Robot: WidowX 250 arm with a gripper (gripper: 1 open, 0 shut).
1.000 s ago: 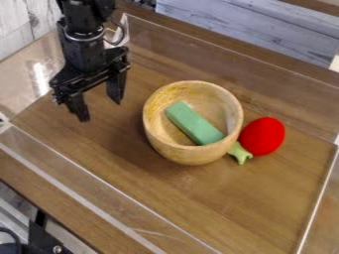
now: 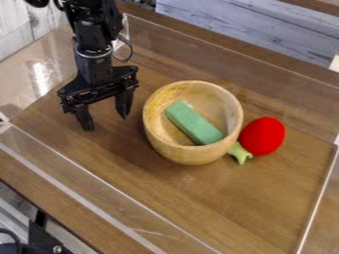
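My gripper (image 2: pixel 103 104) is at the left of the table, pointing down with its fingers open and nothing between them. To its right sits a round wooden bowl (image 2: pixel 220 149) with a green block (image 2: pixel 195 122) inside. A red rounded object (image 2: pixel 263 135) lies just right of the bowl, with a light green piece (image 2: pixel 240 154) beside it, near the bowl's rim.
The wooden tabletop (image 2: pixel 199 208) is clear in front of the bowl and behind it. Its left edge runs near my gripper, with dark cables at the bottom left corner. A pale wooden surface lies beyond the back edge.
The gripper has shifted only slightly over the last second, staying open at the left. The bowl and the objects by it look unchanged.
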